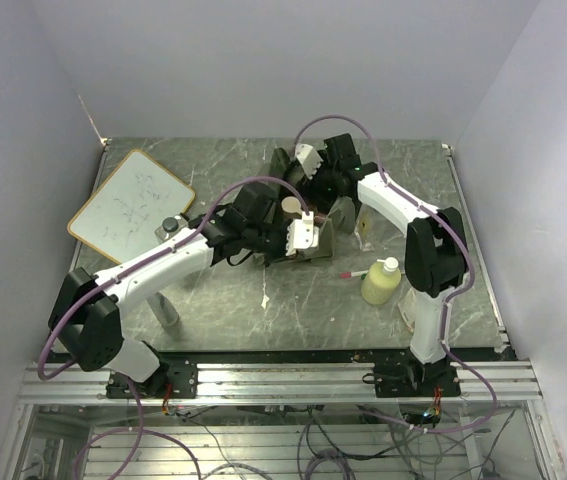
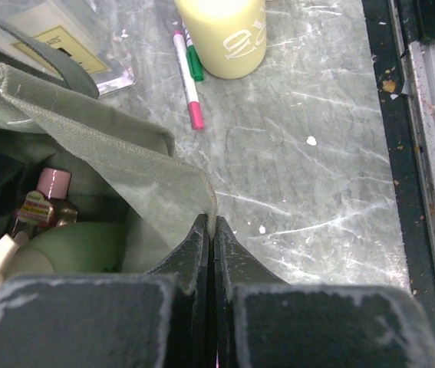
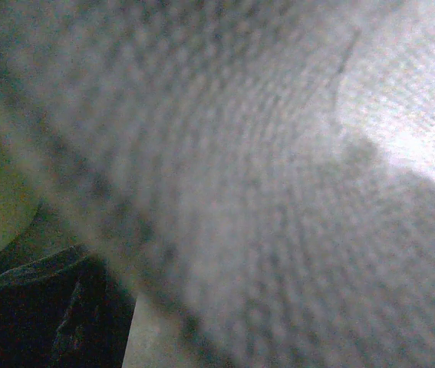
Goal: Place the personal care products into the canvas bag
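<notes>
The olive canvas bag (image 2: 102, 146) stands open in the middle of the table, a pink-capped bottle (image 2: 44, 211) and a green item (image 2: 79, 249) inside it. My left gripper is shut on the bag's near rim. My right gripper (image 1: 318, 180) is at the back of the bag; its wrist view is filled with blurred grey fabric, and how far its fingers are open cannot be made out.
A yellow pump bottle (image 1: 380, 285) and marker pens (image 2: 186, 84) lie right of the bag. A whiteboard (image 1: 128, 205) lies back left, with bottles (image 1: 163, 308) on the left. The front middle of the table is clear.
</notes>
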